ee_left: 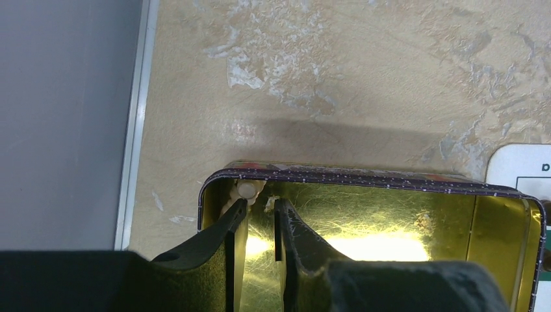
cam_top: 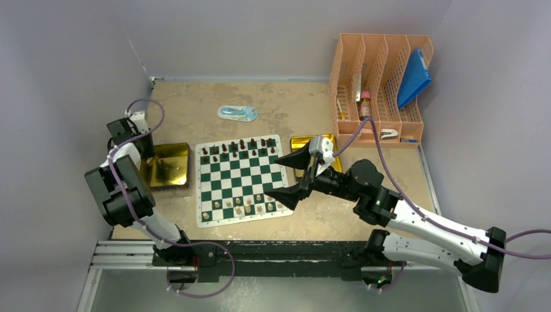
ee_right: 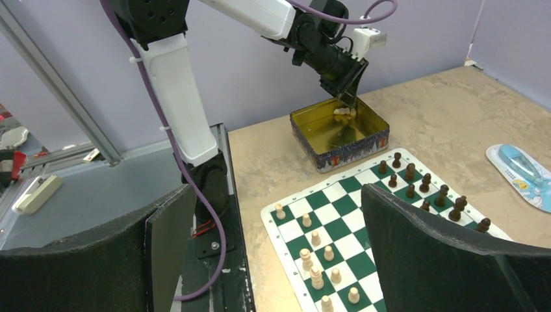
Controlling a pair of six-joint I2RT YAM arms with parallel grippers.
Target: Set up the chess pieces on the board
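Note:
My left gripper is inside the gold tin (cam_top: 167,183) at the left, its fingertips a little apart beside a few pale chess pieces (ee_left: 247,190) in the far left corner. I cannot tell whether anything is between them. The chessboard (cam_top: 221,183) holds dark pieces (ee_right: 410,171) along its far side and pale pieces (ee_right: 315,238) along the near side. My right gripper (cam_top: 286,175) stands wide open above the board's right edge, nothing between its fingers.
A second gold tin (cam_top: 301,140) is partly under the right arm. A peach organizer (cam_top: 390,123) stands at the back right. A blue package (cam_top: 236,113) lies behind the board, with bare table around it.

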